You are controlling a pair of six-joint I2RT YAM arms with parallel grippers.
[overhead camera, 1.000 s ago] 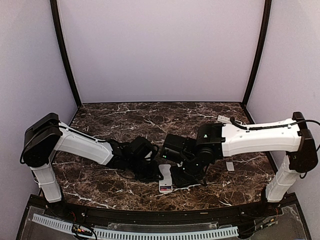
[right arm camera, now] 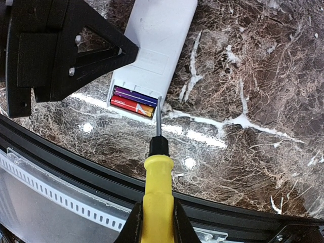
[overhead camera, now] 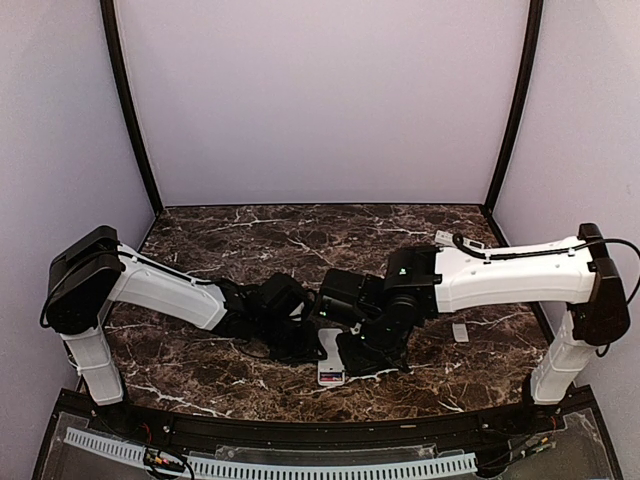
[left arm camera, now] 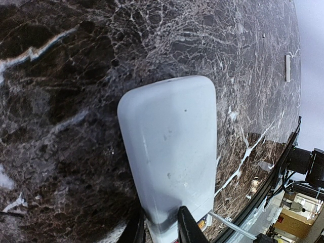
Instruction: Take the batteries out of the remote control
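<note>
The white remote control (right arm camera: 157, 38) lies face down on the dark marble table, its battery bay uncovered. Side by side in the bay sit a purple battery (right arm camera: 135, 96) and a red-orange battery (right arm camera: 132, 105). Seen in the left wrist view, my left gripper is shut across the remote. My right gripper is shut on the yellow handle of a screwdriver (right arm camera: 158, 177). The screwdriver's thin metal tip reaches the right end of the batteries, at the bay's edge; whether it touches them I cannot tell.
A small flat white piece (overhead camera: 460, 332) lies on the table to the right. Farther back is a white object (overhead camera: 458, 239), partly behind the right arm. A slotted rail (overhead camera: 330, 469) runs along the front edge. The table's far half is mostly clear.
The right arm has shifted very slightly to the left. My left arm, the remote and the batteries look unmoved.
</note>
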